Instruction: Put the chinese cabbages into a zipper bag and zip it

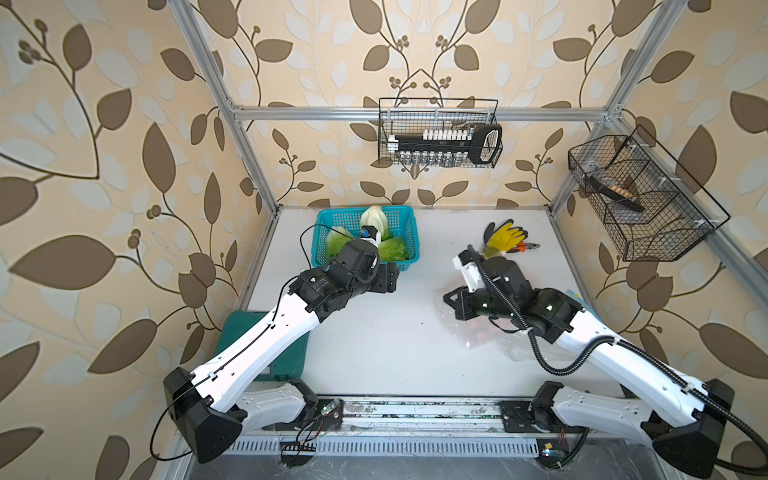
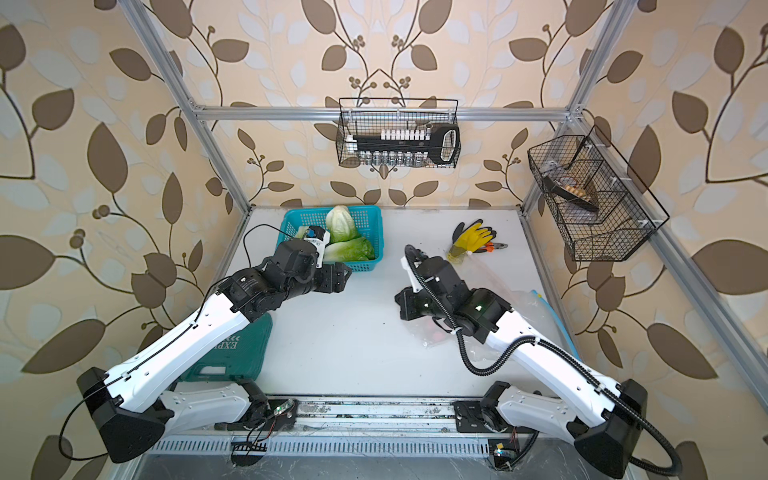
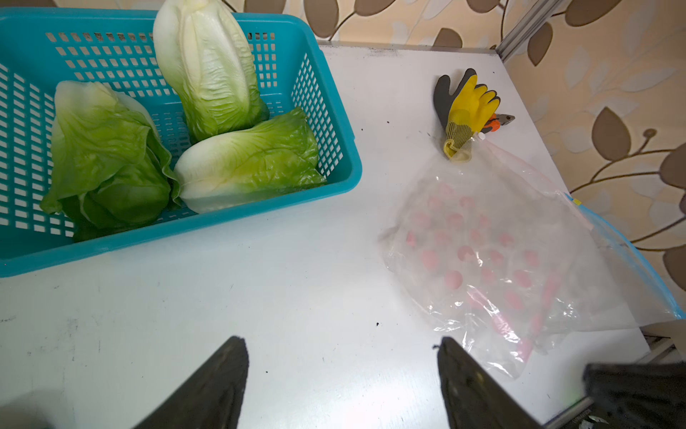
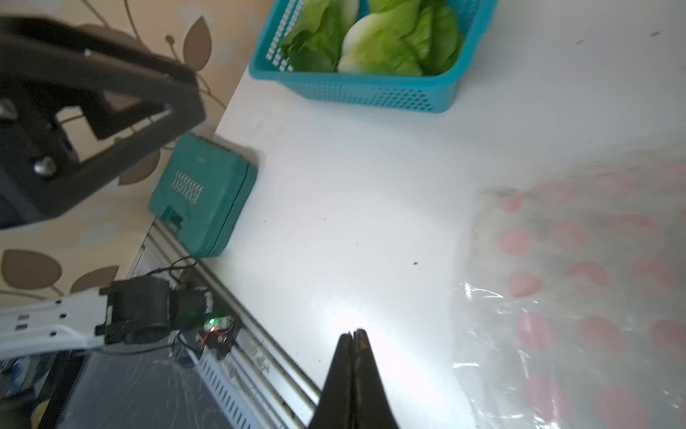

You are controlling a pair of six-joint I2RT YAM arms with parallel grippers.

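Three Chinese cabbages lie in a teal basket (image 3: 264, 203) at the back left: one leafy cabbage (image 3: 107, 161) at left, one upright cabbage (image 3: 207, 71) behind, one lying cabbage (image 3: 250, 161) in front. Flat on the right of the table is a clear zipper bag (image 3: 471, 250) with pink dots; its blue zip edge (image 3: 632, 254) points right. My left gripper hangs in front of the basket, open and empty. Over the bag's left side, my right gripper is shut; nothing shows between its fingertips, and the bag (image 4: 571, 286) appears beside them.
A yellow-black glove (image 3: 468, 111) and an orange-handled tool (image 3: 498, 123) lie behind the bag. A green case (image 4: 203, 193) sits at the front left. Wire baskets (image 1: 440, 132) hang on the walls. Between the teal basket and the bag, the table is bare.
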